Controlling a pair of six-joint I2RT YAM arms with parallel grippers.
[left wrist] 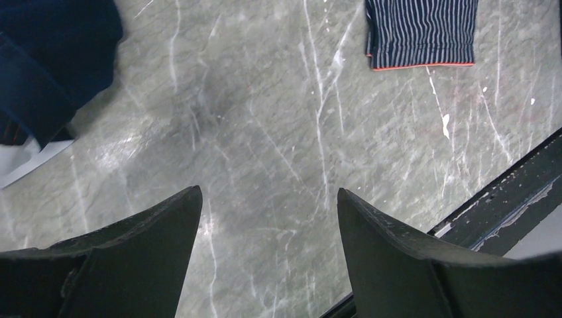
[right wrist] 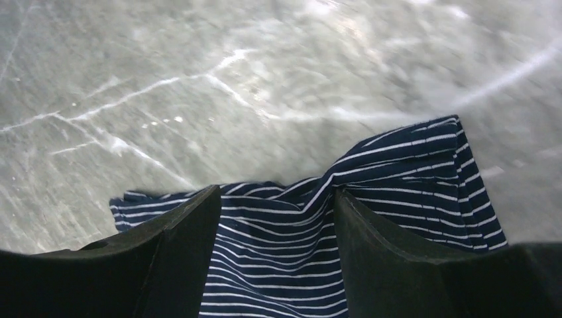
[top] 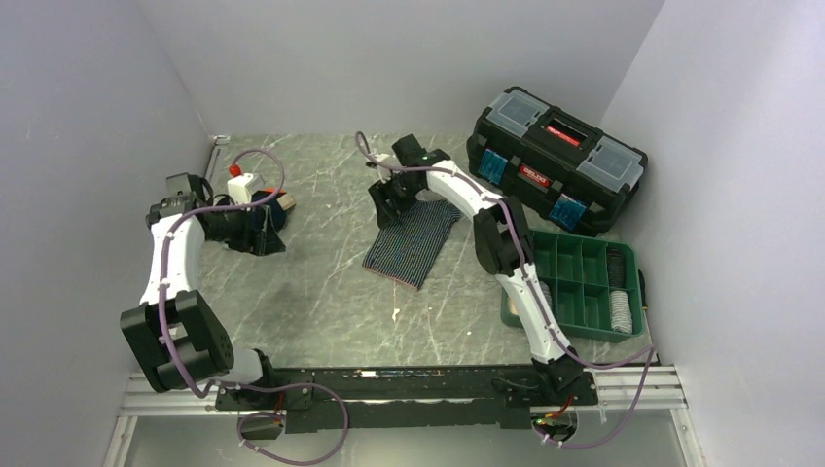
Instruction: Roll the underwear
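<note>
Dark navy underwear with thin white stripes (top: 413, 251) lies spread as a slanted piece, its orange-edged end toward the table's front. My right gripper (top: 387, 206) is over its far left part. Seen from the right wrist, the striped cloth (right wrist: 278, 275) has a raised fold running up between and beyond the fingertips; the gripper is open, one finger (right wrist: 179, 242) to each side of that fold. My left gripper stands open and empty above bare table, well left of the underwear (left wrist: 424, 33).
A dark blue cloth bundle (left wrist: 53, 59) lies at the left, partly behind the left gripper. A black toolbox (top: 555, 161) stands back right, with a green divided tray (top: 632, 268) in front of it. Marbled table (top: 321, 292) is clear between the arms.
</note>
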